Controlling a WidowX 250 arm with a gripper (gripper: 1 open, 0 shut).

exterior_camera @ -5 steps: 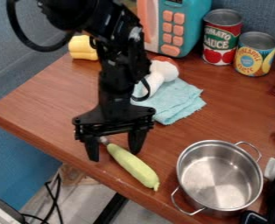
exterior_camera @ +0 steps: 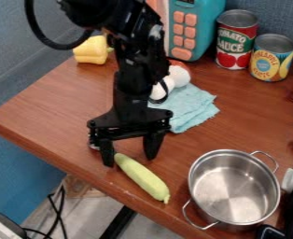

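My black gripper (exterior_camera: 129, 152) hangs low over the left part of the wooden table, its two fingers apart and pointing down, with no object visibly held. A long, smooth, pale yellow-green vegetable (exterior_camera: 148, 180) lies just beneath and in front of it, near the table's front edge, its upper end close to the fingers. To the right of the vegetable stands an empty steel pot (exterior_camera: 231, 185) with two handles.
A light blue cloth (exterior_camera: 190, 110) lies behind the gripper. At the back are a yellow object (exterior_camera: 90, 52), a teal toy appliance (exterior_camera: 175, 19), a tomato sauce can (exterior_camera: 235, 42) and another can (exterior_camera: 272, 58). The table's left area (exterior_camera: 56, 107) is otherwise clear.
The gripper has shifted slightly up and to the right in the view. The vegetable and pot have not visibly moved.
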